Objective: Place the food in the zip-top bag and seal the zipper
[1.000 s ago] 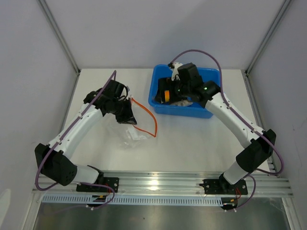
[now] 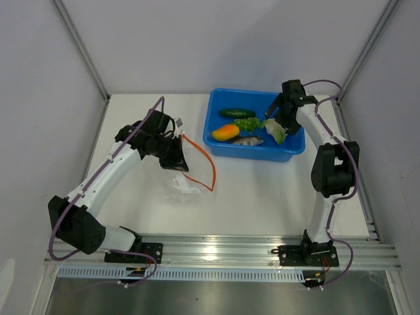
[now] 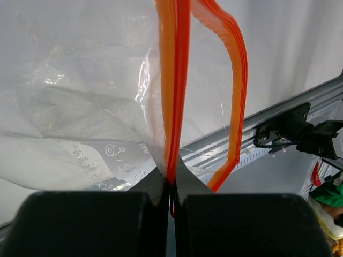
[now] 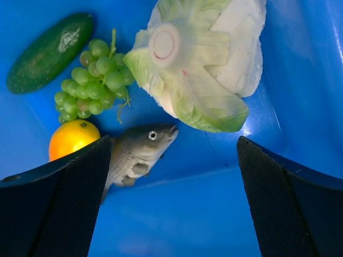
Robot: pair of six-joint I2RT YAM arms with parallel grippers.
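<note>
The clear zip bag (image 3: 80, 80) with an orange zipper (image 3: 174, 80) hangs open from my left gripper, which is shut on its edge. In the top view it hangs over the left of the table. My right gripper is open over the blue bin (image 2: 249, 151), above a cabbage (image 4: 193, 85). The bin also holds a cucumber (image 4: 48, 53), green grapes (image 4: 94, 85), an orange-yellow fruit (image 4: 72, 139) and a fish (image 4: 136, 152).
The table (image 2: 269, 197) is clear in front of the bin. Metal rails (image 2: 210, 239) run along the front edge, and walls stand at both sides and the back.
My right gripper has swung from the bin's left part to its right end, over the cabbage. My left arm and the bag have barely moved.
</note>
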